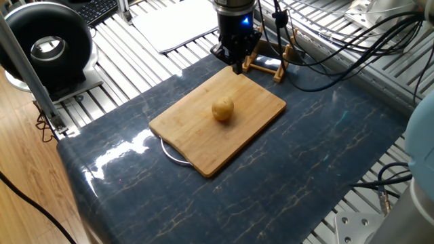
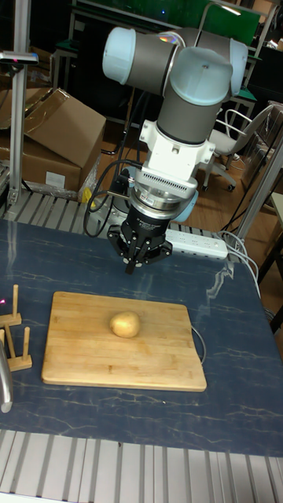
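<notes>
A round yellow-brown potato (image 1: 222, 108) rests near the middle of a wooden cutting board (image 1: 183, 125). From the other side, exterior view 3 shows the same potato (image 2: 125, 324) on the board (image 2: 79, 356), with nothing touching it. My black gripper (image 1: 237, 69) points down above the table, beyond the board's edge in exterior view 3 and clear of the potato. Its fingertips (image 2: 130, 268) come together in one narrow tip, so it looks shut, and no object shows between them.
A small wooden rack (image 1: 278, 71) stands beside the board, near hanging black cables (image 1: 339, 64). The board's metal handle (image 1: 173, 154) sticks out at one end. A white power strip (image 2: 196, 244) lies behind the gripper. Much of the dark tablecloth (image 1: 291, 169) is bare.
</notes>
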